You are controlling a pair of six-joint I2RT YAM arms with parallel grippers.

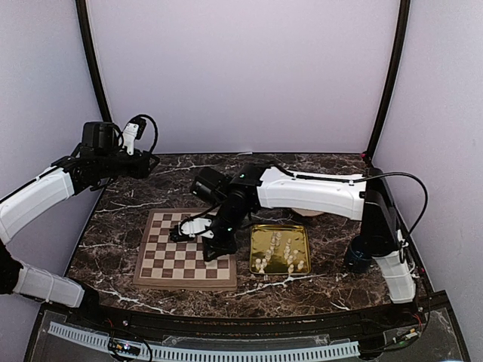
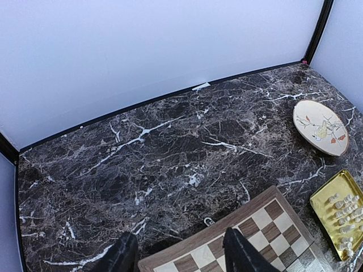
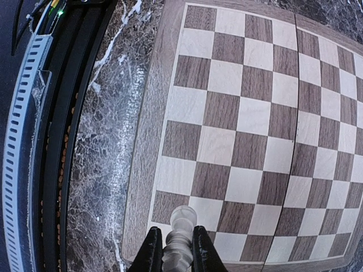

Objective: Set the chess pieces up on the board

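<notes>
The checkered chessboard (image 1: 181,253) lies bare on the left half of the table, with part of it hidden under my right arm. My right gripper is shut on a pale chess piece (image 3: 183,218). That piece hangs over a corner region of the board (image 3: 210,107) in the right wrist view. Several more pale pieces (image 1: 290,253) stand in the gold tray (image 1: 279,271) to the right of the board. Up at the back left, my left gripper is apart from everything, its fingers spread with nothing between them.
A decorated plate (image 2: 321,127) rests behind the tray, mostly covered by the right arm in the top view. To the right stands a dark blue cup (image 1: 358,256). The dark marble table (image 2: 170,153) is clear behind the board.
</notes>
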